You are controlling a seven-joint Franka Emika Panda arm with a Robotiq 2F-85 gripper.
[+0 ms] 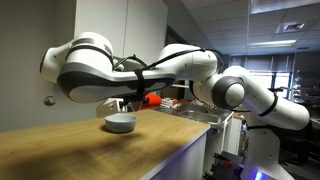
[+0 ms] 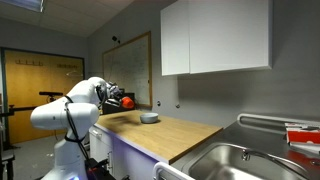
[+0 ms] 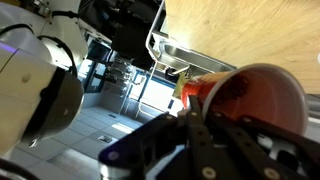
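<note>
An orange-red cup (image 1: 151,100) is held tipped well over in the air, with my gripper (image 1: 134,104) shut on it. The wrist view looks at the pinkish cup (image 3: 258,95) from close up, dark finger parts crowding its lower edge. How the fingertips meet the cup's wall is hard to make out. On the counter below stands a grey-white bowl (image 1: 121,124), upright, with the cup above it and a little to its right in the first exterior view. From the other side, the cup (image 2: 127,102) shows left of the bowl (image 2: 149,118) and higher.
A long wooden counter (image 1: 70,150) is mostly bare around the bowl. The sink (image 2: 225,163) lies at its far end, with a dish rack (image 1: 187,92) near it. White cupboards (image 2: 215,40) hang above the counter.
</note>
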